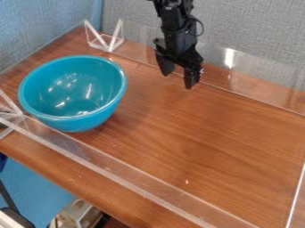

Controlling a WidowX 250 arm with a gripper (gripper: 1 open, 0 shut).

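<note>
My black gripper [179, 69] hangs at the back centre of the wooden table [202, 151], pointing down near the clear back wall. Its two fingers stand apart with nothing visible between them. A large teal bowl [73, 93] sits on the left part of the table, to the left of and nearer than the gripper. The bowl looks empty apart from glints of light.
Clear plastic walls edge the table, with white brackets [105, 39] at the back left and more at the left side. The centre and right of the table are bare. Some hardware [74, 215] lies below the front left edge.
</note>
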